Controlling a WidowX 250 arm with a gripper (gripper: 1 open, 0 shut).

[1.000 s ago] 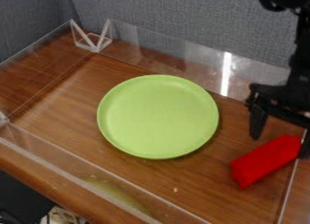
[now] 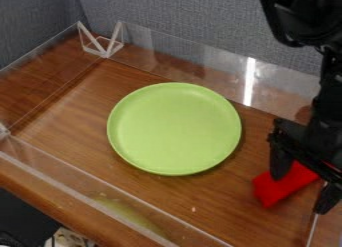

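Note:
My black gripper is at the right edge of the camera view, lowered over a red oblong block on the wooden table, its open fingers on either side of the block. The arm hides part of the block. A round green plate lies flat at the middle of the table, left of the block.
A clear low wall runs along the table edges, with a white wire bracket at the back left corner. The left part of the wooden table is bare. A grey panel stands behind.
Over the last second my gripper has come down onto the red block from above. It now covers more of the block. The plate has not moved.

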